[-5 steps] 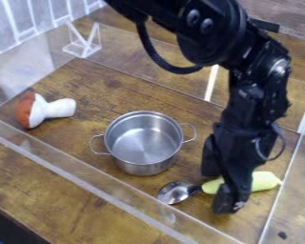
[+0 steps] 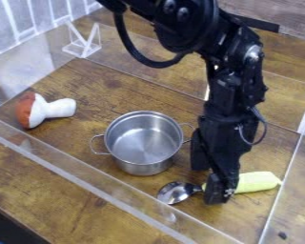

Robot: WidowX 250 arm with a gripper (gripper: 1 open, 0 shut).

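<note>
My black gripper [image 2: 221, 176] is low at the right, just right of a steel pot [image 2: 142, 143] with side handles. Beneath and beside it lie a pale yellow-green elongated object [image 2: 255, 182] and a metal spoon-like piece [image 2: 174, 193], whose far end is hidden by the fingers. The detail of the fingertips is dark and overlapping; the gripper looks open, with contact on the yellow-green object unclear.
A white-and-orange object [image 2: 46, 111] lies at the left of the wooden table [image 2: 72, 181]. Clear plastic barriers run along the edges. The back middle of the table is mostly free.
The gripper has shifted slightly up and left from over the yellow-green object. The pot and other objects look essentially unmoved.
</note>
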